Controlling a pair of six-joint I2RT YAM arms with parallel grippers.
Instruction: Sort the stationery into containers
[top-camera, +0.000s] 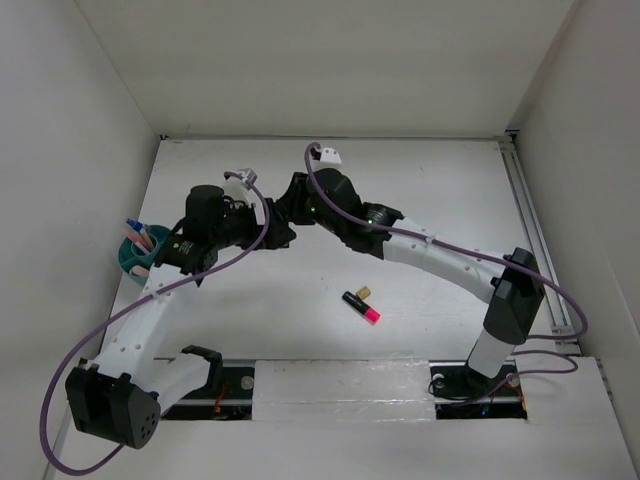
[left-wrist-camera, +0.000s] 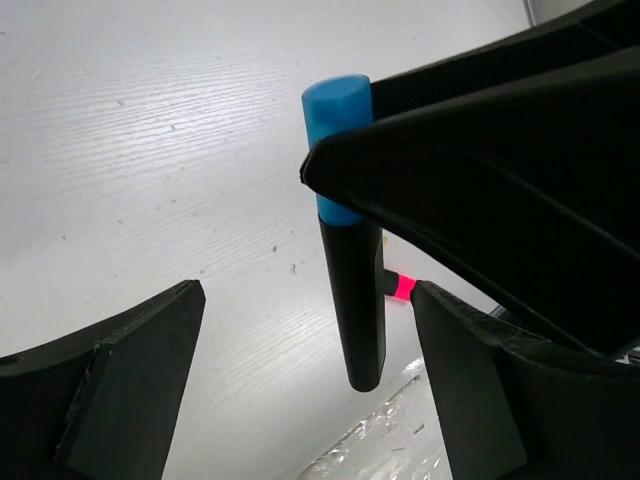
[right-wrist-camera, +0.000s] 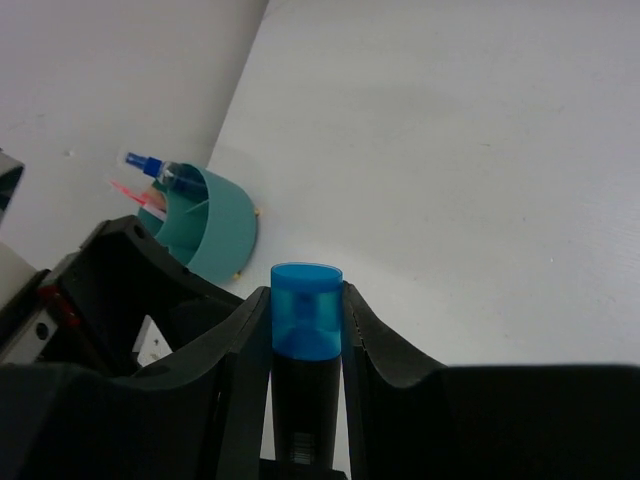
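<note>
A blue-capped black marker (left-wrist-camera: 350, 290) hangs upright in my right gripper, which is shut on it near the cap. My left gripper is open around the lower part of that marker, its two fingers apart from it in the left wrist view. In the top view both grippers meet at the middle back. A black and pink marker (top-camera: 360, 305) lies on the table with a small tan block (top-camera: 362, 292) beside it. A teal holder (right-wrist-camera: 225, 225) with several pens stands at the left.
The table (top-camera: 430, 180) is clear at the back right. White walls enclose it at back and sides. A clear plastic sheet (top-camera: 340, 390) lies along the front edge.
</note>
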